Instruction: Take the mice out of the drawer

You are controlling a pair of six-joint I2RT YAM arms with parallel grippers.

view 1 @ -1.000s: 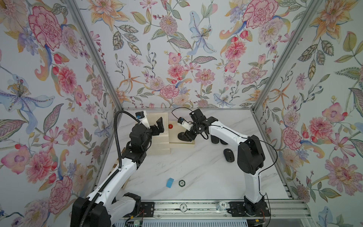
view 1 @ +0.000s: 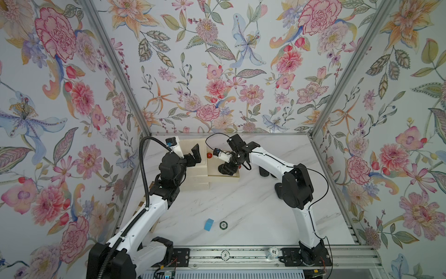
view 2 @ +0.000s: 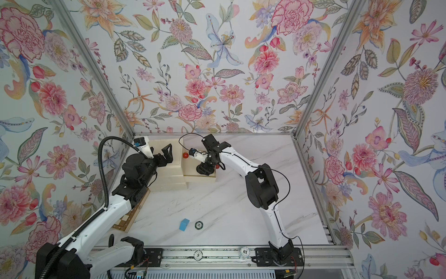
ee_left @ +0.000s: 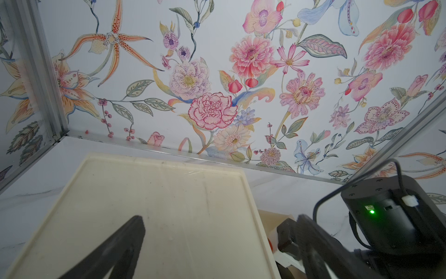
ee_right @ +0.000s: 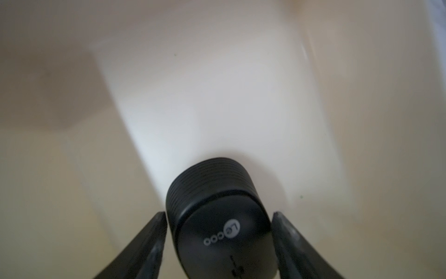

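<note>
In the right wrist view a black mouse (ee_right: 218,260) with light lettering and a ribbed edge rests in the cream drawer (ee_right: 223,93). My right gripper has one finger on either side of it, both very close; whether they press on it cannot be made out. From the top left view the open drawer (view 1: 224,175) sticks out rightward from the cabinet, the right arm reaching over it. Over the cabinet, my left gripper stands open with its fingers wide apart and nothing between them.
Other dark mice (view 1: 263,171) lie on the table right of the drawer, one (view 1: 278,190) partly behind the right arm. A red item (view 1: 209,155) sits at the drawer's inner end. A blue piece (view 1: 208,224) and a round disc (view 1: 223,225) lie on otherwise clear front table.
My right gripper and forearm have shifted slightly left over the drawer. The right arm now covers part of the nearest mouse on the table. My left arm has stayed put.
</note>
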